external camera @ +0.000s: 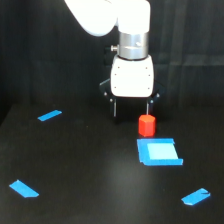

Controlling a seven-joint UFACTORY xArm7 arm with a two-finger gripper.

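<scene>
A small red block (pixel 147 126) stands on the dark table, right of centre, just behind a blue-bordered white square (pixel 160 150). My gripper (pixel 132 108) hangs pointing down beneath the white hand of the arm. Its two dark fingers are wide apart, and nothing shows between them. The right finger (pixel 150 105) appears just above the block's top in this view; whether they touch, or how far apart they are in depth, I cannot tell.
Blue tape strips lie at the back left (pixel 50 115), front left (pixel 24 188) and front right (pixel 196 197). Open dark table fills the middle and left. A black curtain (pixel 40 60) hangs behind.
</scene>
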